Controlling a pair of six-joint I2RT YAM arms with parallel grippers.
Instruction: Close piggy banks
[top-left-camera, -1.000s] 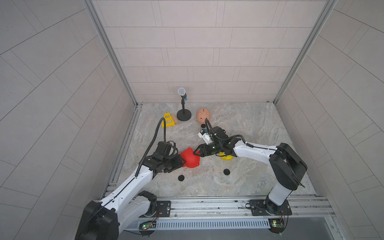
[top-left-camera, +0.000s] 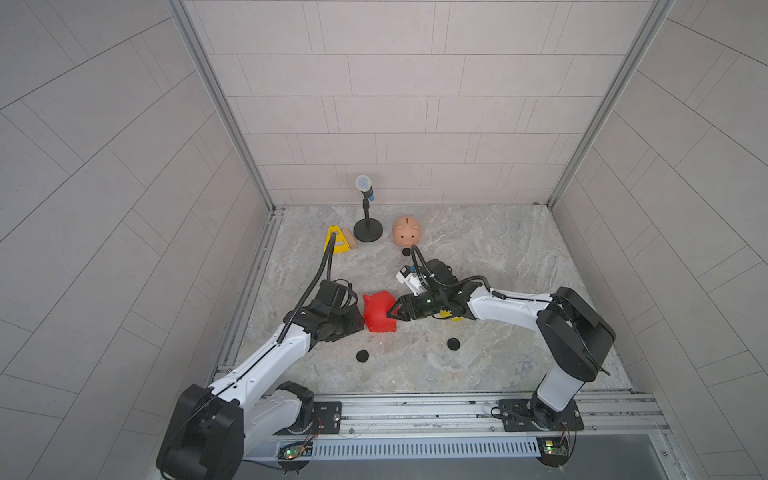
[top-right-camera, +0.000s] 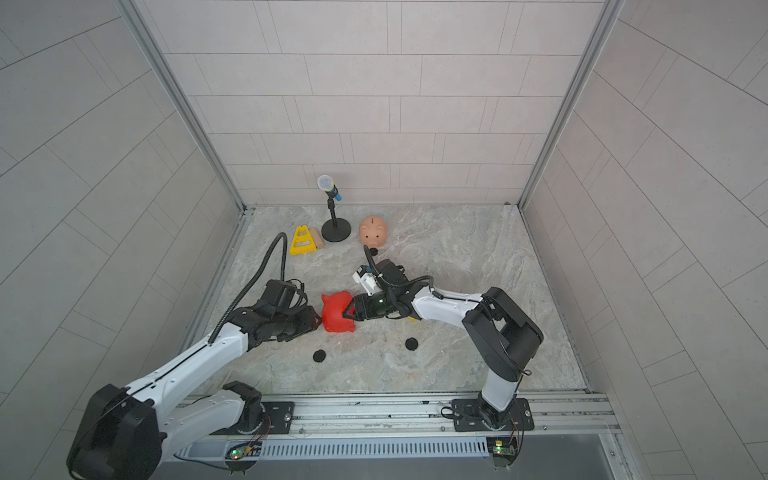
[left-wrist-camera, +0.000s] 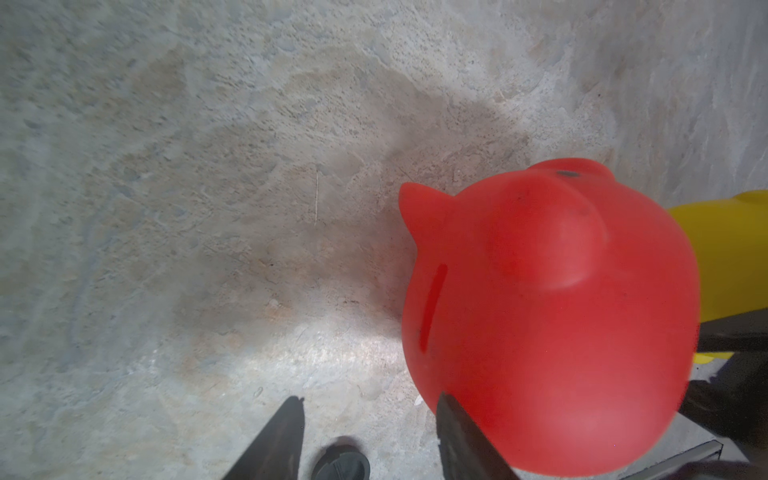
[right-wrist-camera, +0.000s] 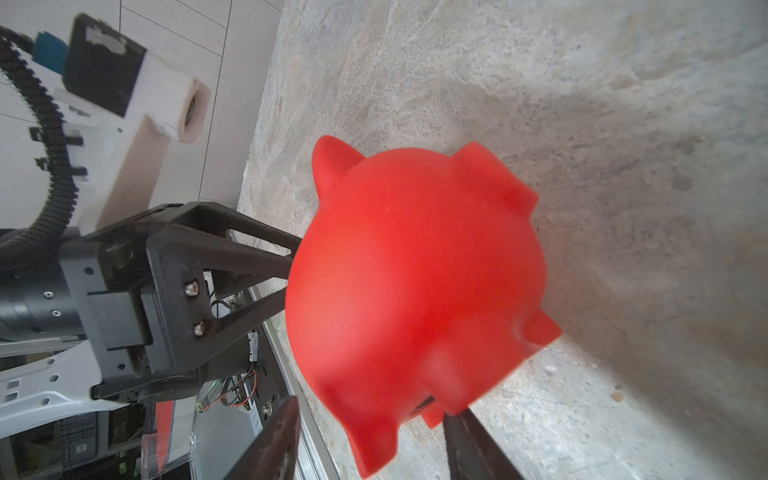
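Note:
A red piggy bank (top-left-camera: 379, 313) lies between my two grippers, tipped over: its coin slot faces sideways in the left wrist view. My left gripper is part open at its left side, one fingertip overlapping the bank's edge in that view. From the right, my right gripper stands open, with a leg of the red bank (right-wrist-camera: 408, 280) showing between its fingers. A pink piggy bank (top-left-camera: 406, 231) sits upright at the back. A yellow piggy bank (left-wrist-camera: 720, 256) is mostly hidden under my right arm. Black round caps lie at the front left (top-left-camera: 362, 356) and front right (top-left-camera: 453, 344).
Another black cap (top-left-camera: 406, 251) lies before the pink bank. A black stand (top-left-camera: 368, 229) with a lamp-like head and a yellow triangular frame (top-left-camera: 338, 239) are at the back left. The table's right side is otherwise clear.
The red piggy bank has turned between the grippers, staying at nearly the same spot. My right arm shifted slightly toward the front, covering more of the yellow bank. My left gripper moved slightly left.

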